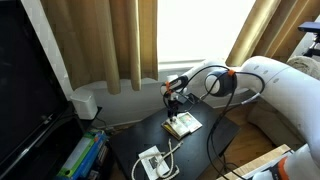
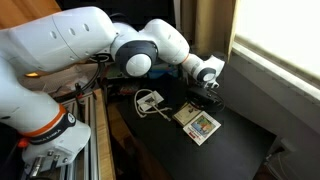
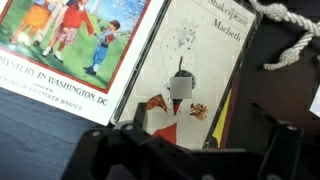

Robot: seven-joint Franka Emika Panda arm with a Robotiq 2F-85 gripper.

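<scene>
A thin cream book reading "Shakespeare Macbeth" [image 3: 195,65] lies face up in the middle of the wrist view. Its cover shows a drawn figure and a small grey square. Along its left side in that view lies a larger, colourful book [image 3: 75,50] with children drawn on the cover. My gripper is above the books with its dark fingers wide apart and nothing between them. In the second exterior view, the cream book [image 2: 186,114] and colourful book [image 2: 202,128] lie side by side below the gripper.
A pale rope [image 1: 170,160] and a white item [image 1: 153,163] lie on the dark table beside the books. In the second exterior view, the table [image 2: 240,150] is clear to the right. Curtains [image 1: 105,45] and a wall stand behind.
</scene>
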